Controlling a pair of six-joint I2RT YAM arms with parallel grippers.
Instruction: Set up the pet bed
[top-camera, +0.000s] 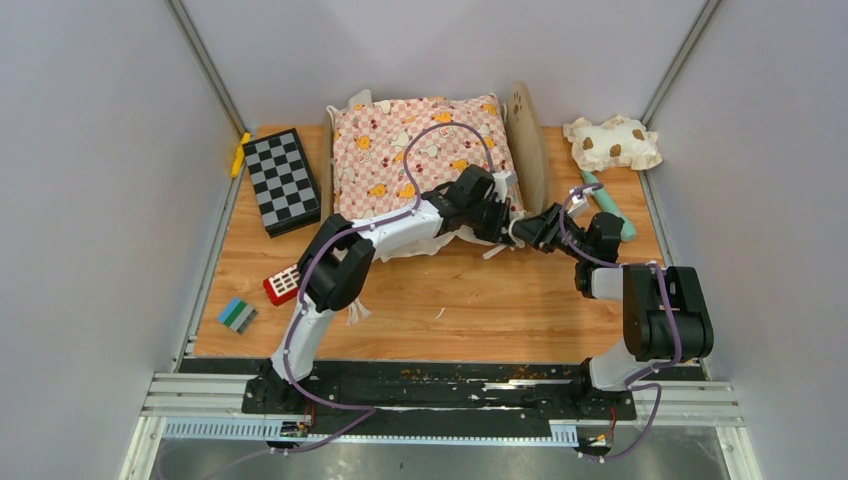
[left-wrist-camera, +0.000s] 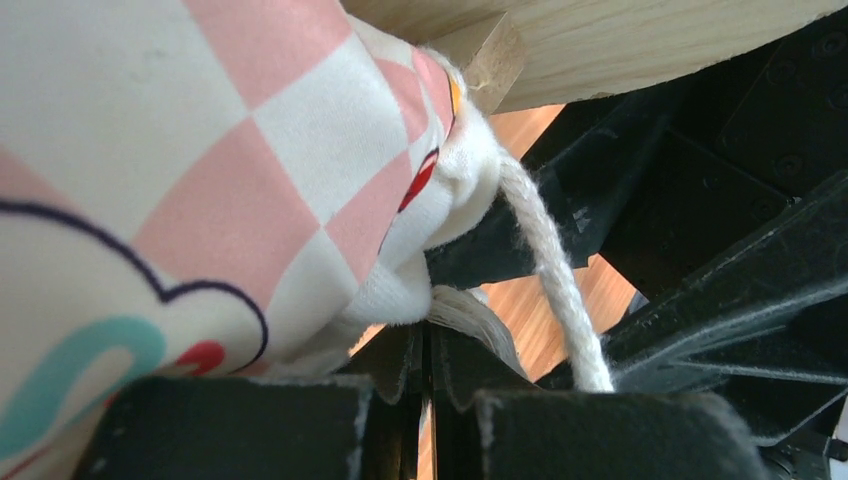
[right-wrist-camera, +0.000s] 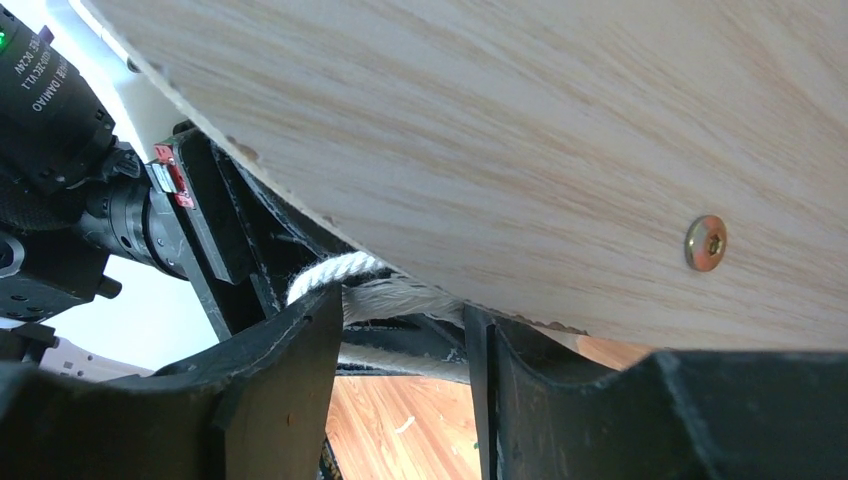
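The checkered pink-and-white cushion (top-camera: 420, 150) rests in the wooden bed frame, its side panel (top-camera: 527, 140) standing at the right. A white cord (left-wrist-camera: 548, 250) hangs from the cushion's front right corner. My left gripper is shut at that corner, with a strand of the cord at its fingertips. In the right wrist view my right gripper stands open, and strands of the cord (right-wrist-camera: 400, 303) run across between its fingers, beneath the panel's edge (right-wrist-camera: 480, 300). From the top, both grippers meet close together at the corner.
A small ruffled pillow (top-camera: 612, 145) and a teal roll (top-camera: 610, 207) lie at the right. On the left are a checkerboard (top-camera: 282, 180), a red box (top-camera: 283, 286) and a striped block (top-camera: 237, 315). The front middle of the table is mostly clear.
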